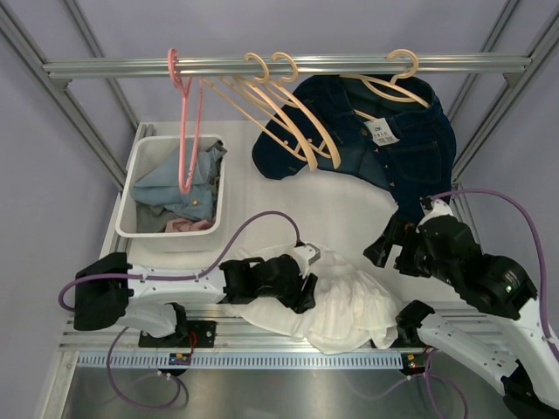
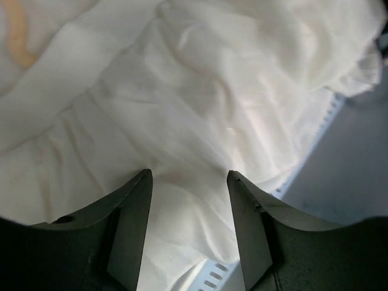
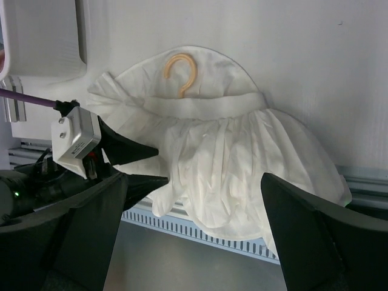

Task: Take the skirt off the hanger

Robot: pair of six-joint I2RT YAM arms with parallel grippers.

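A white skirt (image 1: 341,314) lies spread flat at the front of the white board, waistband across it in the right wrist view (image 3: 218,139), with the hook of a peach-coloured plastic hanger (image 3: 190,66) showing above the waistband. My left gripper (image 1: 303,288) is low over the skirt with its fingers part open; in the left wrist view only white cloth lies below and between them (image 2: 189,179). My right gripper (image 1: 393,244) is raised at the right of the skirt, open, with nothing between its fingers.
A white bin (image 1: 127,207) of loosely heaped clothes stands back left. Hangers hang on the rail (image 1: 349,64), and a denim garment (image 1: 410,166) hangs on one of them at the back right. The board's front edge borders a metal strip (image 1: 140,359).
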